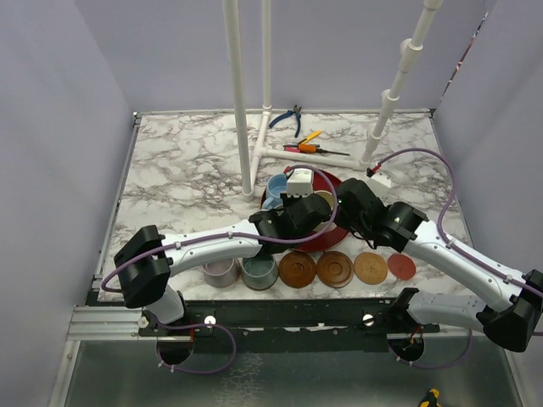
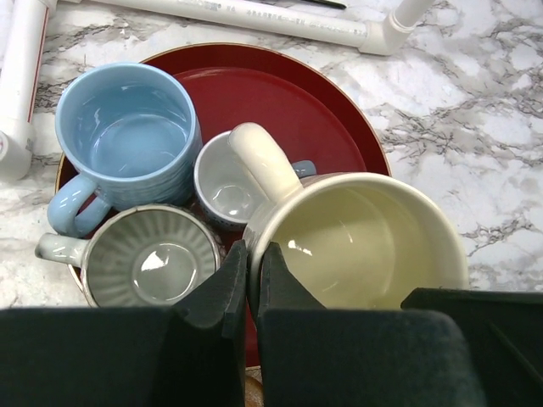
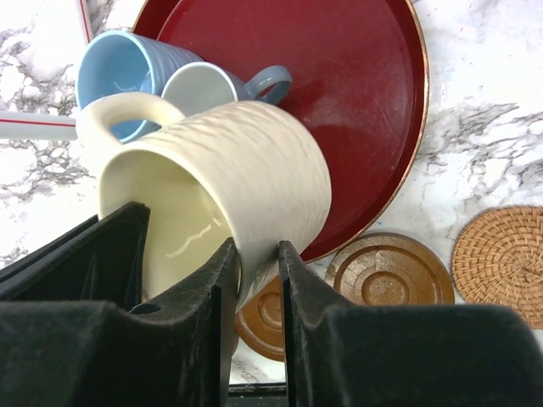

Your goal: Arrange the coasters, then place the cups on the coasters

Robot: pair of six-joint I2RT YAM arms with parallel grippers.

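Observation:
The cream cup (image 2: 365,246) is held upright above the red tray (image 2: 280,93). My left gripper is shut on its rim beside the handle, one finger inside the mouth. In the right wrist view, my right gripper has its fingers slightly parted around another part of the rim, with a gap beside the cup wall. Brown wooden coasters (image 1: 335,270), a woven coaster (image 1: 371,268) and a red coaster (image 1: 401,268) line the table's front. From above, both grippers hide most of the cream cup.
On the tray stand a blue cup (image 2: 127,136), a grey ribbed cup (image 2: 153,259) and a small white cup (image 2: 229,182). Two cups, one pinkish (image 1: 221,271) and one grey-green (image 1: 260,271), stand at the front left. White pipes (image 1: 314,158) and tools lie behind.

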